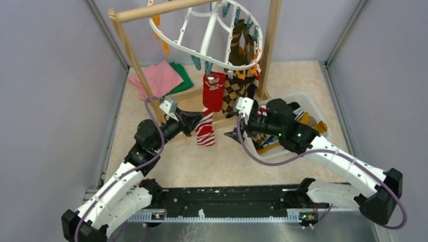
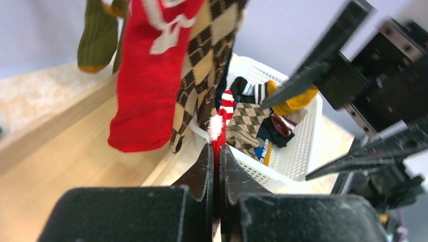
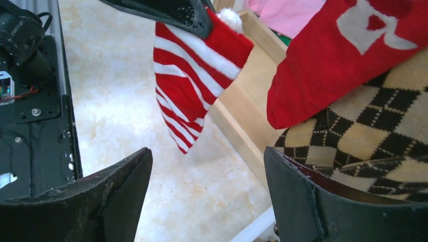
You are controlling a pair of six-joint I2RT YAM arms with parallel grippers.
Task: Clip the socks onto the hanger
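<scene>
A red-and-white striped sock [image 1: 205, 132] hangs from my left gripper [image 1: 200, 116], shut on its top, where a white tuft shows in both wrist views. My right gripper [image 1: 233, 132] is open to its right, empty, with both fingers low in the right wrist view. The white round hanger [image 1: 204, 52] with teal and orange clips is above. A red sock [image 1: 213, 93], checkered socks [image 1: 234, 92] and olive socks [image 2: 93, 40] hang from it, behind the grippers.
A white basket [image 1: 317, 108] of socks stands on the right. The wooden stand [image 1: 123, 40] surrounds the hanger. Pink [image 1: 156, 80] and green cloths lie at back left. The front tabletop is mostly clear.
</scene>
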